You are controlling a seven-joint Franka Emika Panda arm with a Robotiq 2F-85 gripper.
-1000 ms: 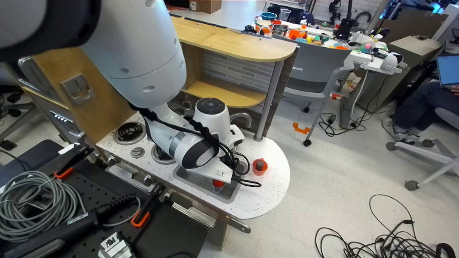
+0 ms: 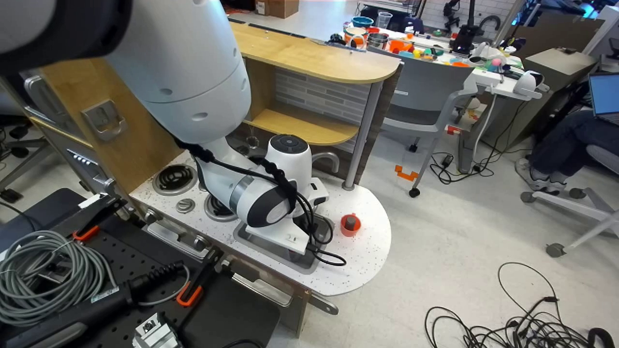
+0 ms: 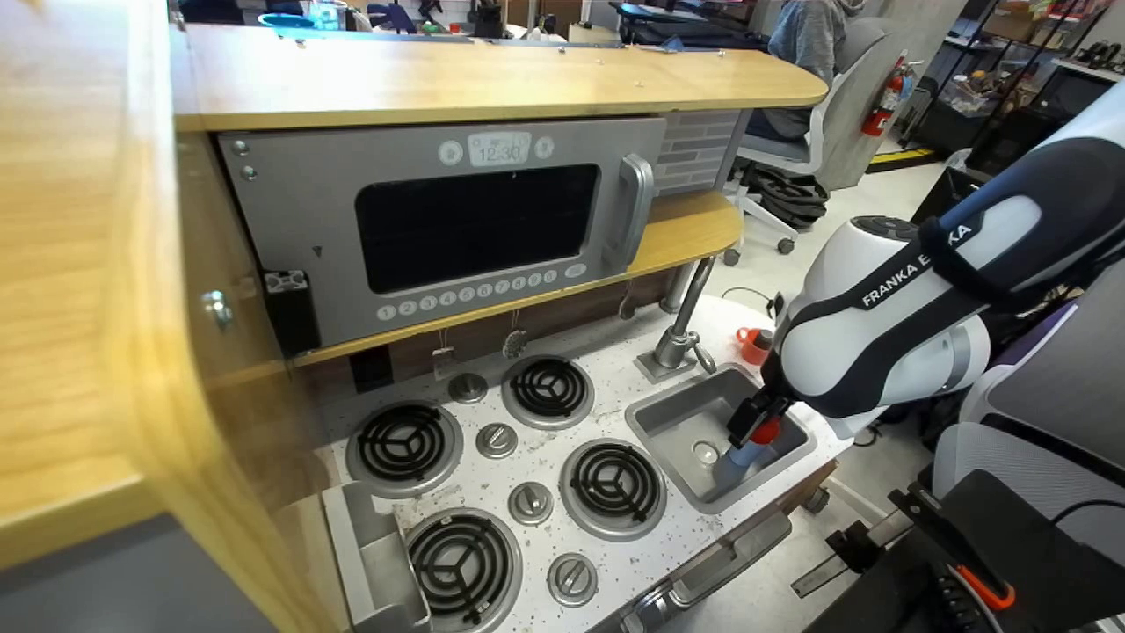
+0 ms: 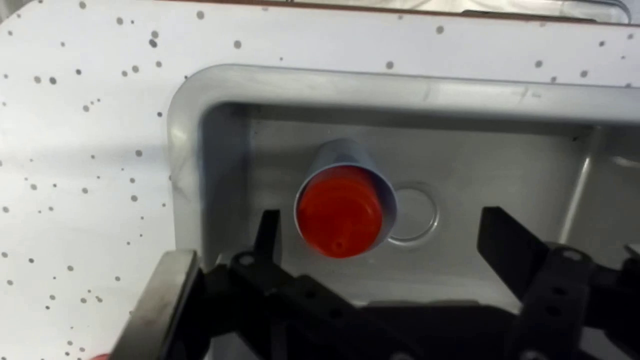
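A grey-blue cup stands in the sink, with a red object filling its mouth. In exterior view 2 the cup's lower part and the red top show beside my fingers. My gripper is open over the sink; its two fingers are spread wide, one on either side of the cup and apart from it in the wrist view. Exterior view 1 has the gripper mostly hidden behind the arm.
On the counter right of the sink sits a red cup with a dark thing inside. The faucet rises behind the basin. Stove burners lie to the left, and the sink's drain side is clear.
The hand has shifted slightly toward the front edge of the counter. The red-topped cup, seen beside the hand earlier in exterior view 1, is now mostly covered by it.
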